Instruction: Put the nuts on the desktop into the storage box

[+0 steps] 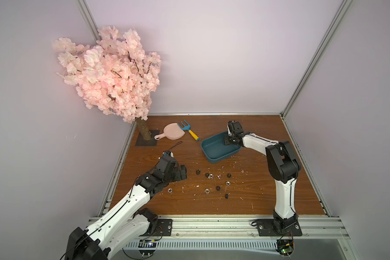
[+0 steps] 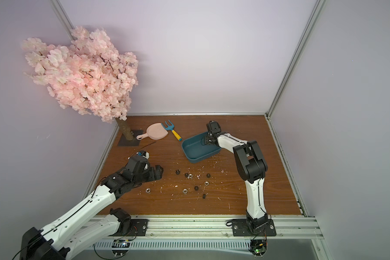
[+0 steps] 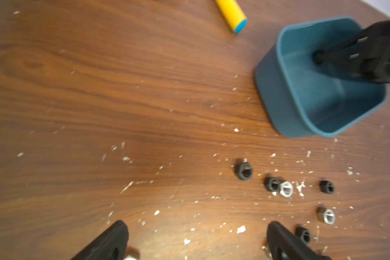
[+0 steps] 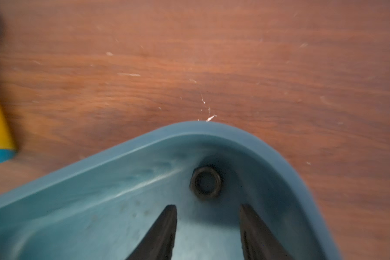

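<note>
In the right wrist view a dark nut (image 4: pixel 205 182) lies on the floor of the blue-green storage box (image 4: pixel 251 138), near a rounded corner. My right gripper is open over the box, its fingertips apart from that nut. My left gripper stands wide open above the desk, left of the scattered nuts and empty. Those on the desk include a black nut (image 3: pixel 243 170), a black nut (image 3: pixel 272 183) touching a silver nut (image 3: pixel 286 189), and another silver nut (image 3: pixel 326 215). A lone silver nut (image 1: pixel 169 190) lies near the left arm.
A pink dustpan (image 1: pixel 174 131) and a blue fork with a yellow handle (image 1: pixel 193 135) lie behind, left of the box. The blossom tree (image 1: pixel 112 73) fills the back left corner. White scraps dot the desk; its right front is clear.
</note>
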